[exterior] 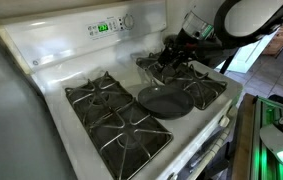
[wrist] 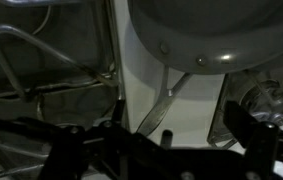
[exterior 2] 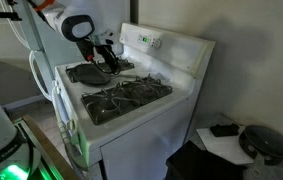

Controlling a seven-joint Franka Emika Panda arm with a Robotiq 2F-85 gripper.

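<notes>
A dark frying pan (exterior: 166, 102) rests on the stove, toward the right in the first exterior view. In the second exterior view the pan (exterior 2: 84, 74) lies left of the arm's fingers. From the wrist, the pan (wrist: 216, 45) fills the top, and its metal handle (wrist: 162, 108) runs down toward the space between my fingers. My gripper is open, with its dark fingers on either side of the handle's line; contact with the handle does not show. In the first exterior view the gripper (exterior: 170, 64) hangs above the stove behind the pan.
Black burner grates (exterior: 121, 122) cover the stove's left side, and more grates (exterior: 207, 88) stand beside the pan on the right. The control panel (exterior: 106, 27) rises along the back. Bare white stovetop (exterior: 69, 135) lies between the left grates and the pan.
</notes>
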